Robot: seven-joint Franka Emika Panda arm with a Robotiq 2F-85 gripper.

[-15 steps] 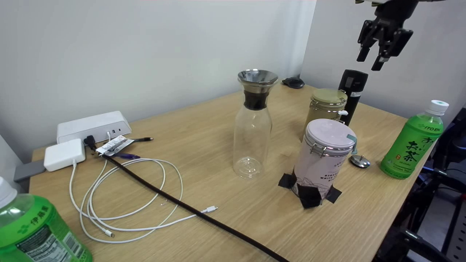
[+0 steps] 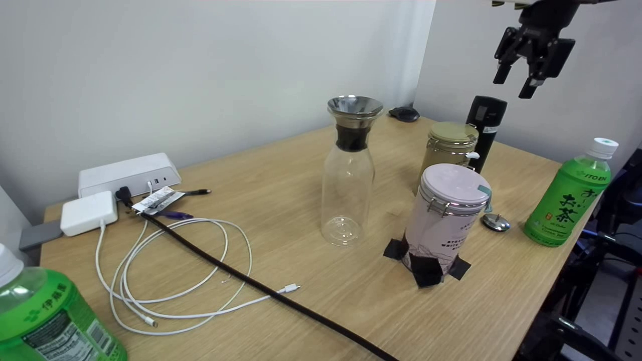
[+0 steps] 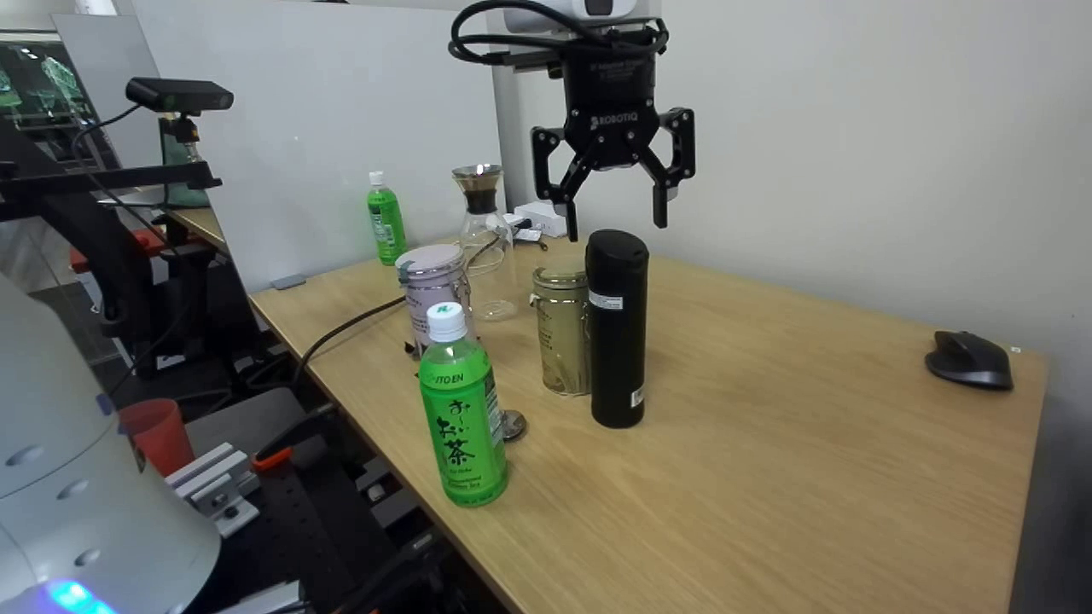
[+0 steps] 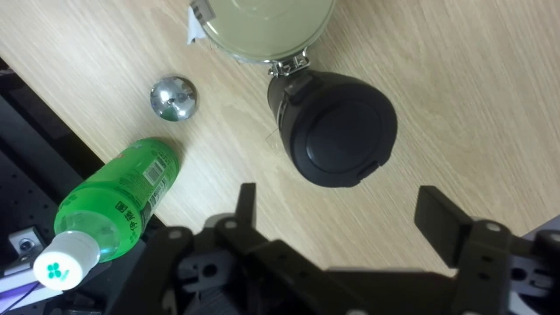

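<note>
My gripper (image 3: 616, 227) stands open above the table, its fingers wide apart and nothing between them. Below it, a black flask (image 3: 618, 327) rises upright; in the wrist view the flask's round lid (image 4: 344, 136) lies ahead of the fingertips, not between them. Touching or very near the flask is an olive clip-lid canister (image 3: 560, 327). A green tea bottle (image 3: 466, 419) stands upright by the table's near edge. Between bottle and canister lies a small shiny metal lid (image 4: 173, 99) with a knob on top.
A pink canister (image 2: 445, 222), taped at its base, and a clear glass carafe (image 2: 347, 186) stand mid-table. Cables (image 2: 225, 264), a white hub (image 2: 129, 173) and another green bottle (image 2: 54, 319) fill the far side. Around the black mouse (image 3: 970, 360) the table is clear.
In exterior view 1 my gripper has shifted slightly to the right, still open. The objects on the table have not moved.
</note>
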